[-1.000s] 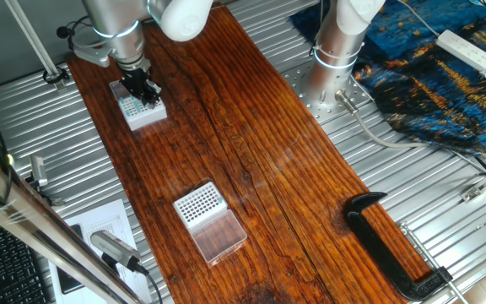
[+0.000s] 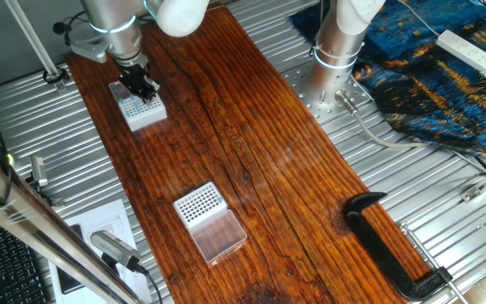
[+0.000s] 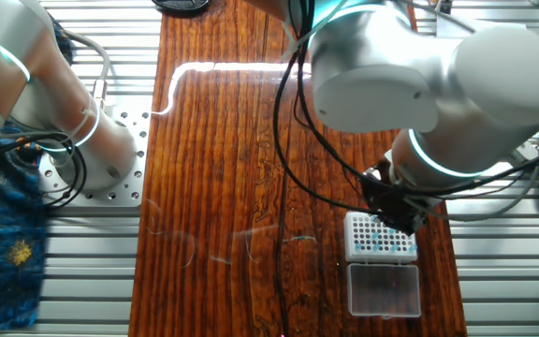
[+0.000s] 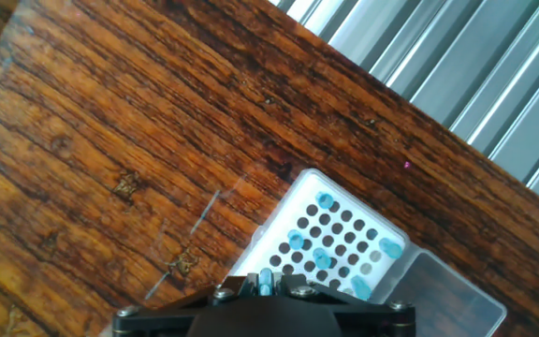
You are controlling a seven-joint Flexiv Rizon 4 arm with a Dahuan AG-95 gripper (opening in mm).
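Observation:
A white rack (image 4: 344, 234) with rows of round holes holds several light-blue tubes (image 4: 325, 200) in scattered holes. Its clear lid (image 4: 447, 301) lies folded open at one end. My gripper is right over the rack's near edge in the wrist view, shut on a light-blue tube (image 4: 266, 277) that shows between the fingertips. Whether this tube's lower end is clear of its hole cannot be seen. From outside, the gripper (image 2: 146, 87) covers part of this rack (image 2: 144, 114); exterior view 2 also shows the rack (image 3: 368, 239) under the arm.
A second white rack (image 2: 199, 205), its holes looking empty, stands further along the wooden table (image 2: 251, 127) with its clear lid (image 2: 220, 235) open. A black clamp (image 2: 382, 249) grips the table edge. Bare wood lies between the racks. Cables (image 3: 284, 140) hang from the arm.
The arm and gripper have shifted slightly up and to the left in exterior view 1, uncovering a little more of the rack. Both racks have stayed in place.

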